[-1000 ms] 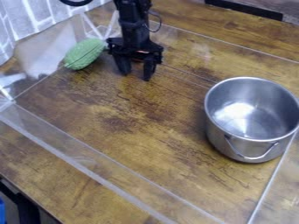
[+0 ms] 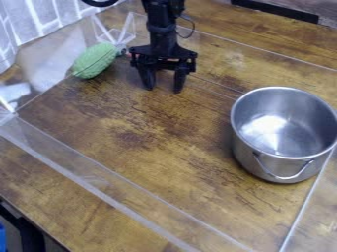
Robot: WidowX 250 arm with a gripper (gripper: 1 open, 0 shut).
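My black gripper (image 2: 164, 69) reaches down from the top centre to the wooden table, its two fingers low near the surface; whether anything is between them is too dark and small to tell. A pale green elongated object (image 2: 94, 60), like a corn cob or vegetable, lies just left of it. A large steel pot (image 2: 283, 133) with a handle stands at the right.
Clear plastic edging borders the wooden work surface (image 2: 145, 148). A crumpled light cloth or sheet (image 2: 33, 30) is at the upper left. The middle and lower part of the table is clear.
The gripper has shifted very slightly within the same spot at the top centre. The green object and pot look unmoved.
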